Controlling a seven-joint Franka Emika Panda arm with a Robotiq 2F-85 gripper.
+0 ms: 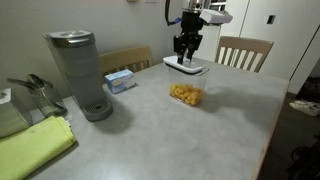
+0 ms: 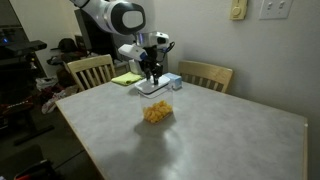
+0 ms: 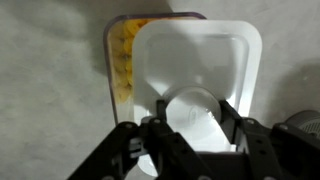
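A clear container (image 1: pixel 187 92) holds orange-yellow balls or snacks and stands on the table. Its white lid (image 1: pixel 184 66) is held by my gripper (image 1: pixel 184 50), right over the container's top and slightly tilted. In the wrist view my gripper is shut on the round knob (image 3: pixel 197 112) in the lid's middle. The lid (image 3: pixel 245 45) sits off to one side there, so a strip of the container with its yellow contents (image 3: pixel 122 70) shows along the left. Whether the lid touches the rim cannot be told.
A grey cylindrical appliance (image 1: pixel 77 70), a blue-white box (image 1: pixel 120 81), a utensil holder (image 1: pixel 45 95) and a yellow-green cloth (image 1: pixel 33 147) occupy the table's left side. Wooden chairs (image 1: pixel 243 52) stand behind. The table's front (image 1: pixel 180 145) is bare.
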